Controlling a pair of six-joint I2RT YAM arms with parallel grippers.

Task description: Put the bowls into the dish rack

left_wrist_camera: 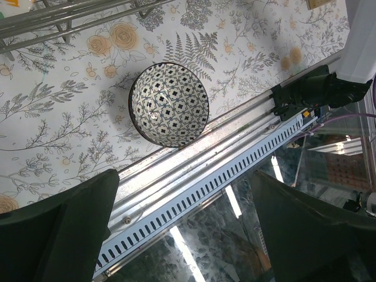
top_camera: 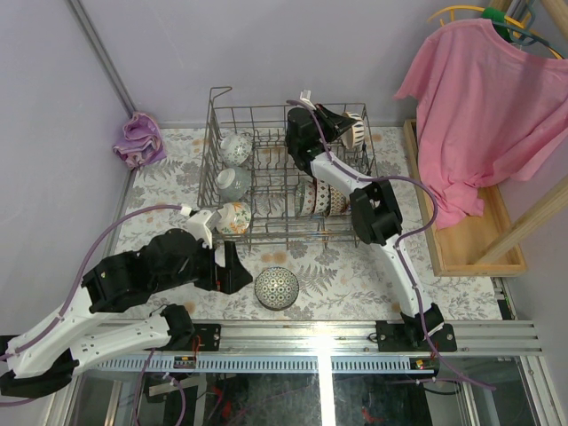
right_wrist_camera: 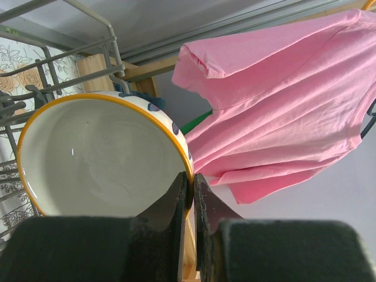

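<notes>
My right gripper (top_camera: 344,126) is at the back right of the dish rack (top_camera: 264,109), shut on the rim of a white bowl (top_camera: 354,133) with an orange edge (right_wrist_camera: 94,153), tilted on its side among the wires. More bowls stand in the rack: three on the left (top_camera: 232,183) and several in the front right section (top_camera: 321,197). A patterned bowl (top_camera: 276,287) lies upright on the mat in front of the rack, also in the left wrist view (left_wrist_camera: 168,104). My left gripper (top_camera: 227,266) stands open beside it, empty.
A pink shirt (top_camera: 475,106) hangs on the right over a wooden tray (top_camera: 479,257). A purple cloth (top_camera: 139,140) lies at the back left. The metal rail (top_camera: 266,333) runs along the front edge.
</notes>
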